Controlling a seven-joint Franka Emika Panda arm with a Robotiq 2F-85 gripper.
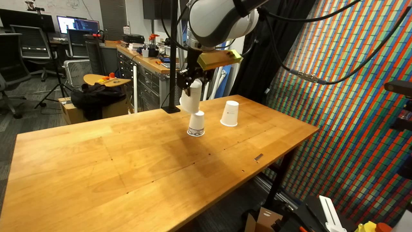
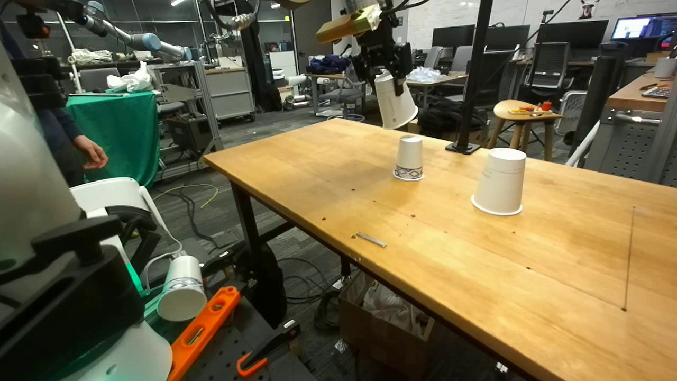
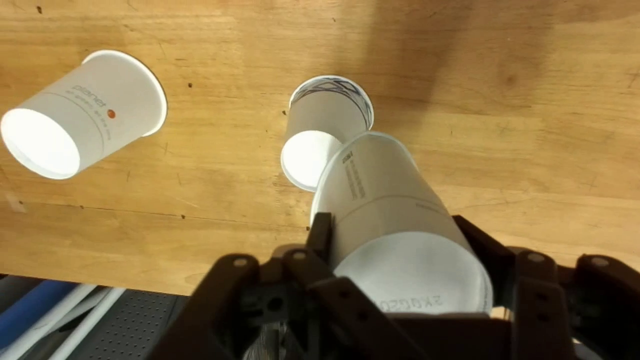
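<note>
My gripper is shut on a large white paper cup, one finger on each side of it. The held cup hangs tilted and mouth down above the table. Below it a smaller cup with a patterned band stands upside down on the wood. In exterior view 1 the held cup appears just above the small cup; whether they touch I cannot tell. Another large white cup stands upside down, apart from both, and shows at the left of the wrist view with printed text.
The wooden table is wide and mostly bare. A black post rises at its edge near the held cup. A small metal strip lies near the opposite edge.
</note>
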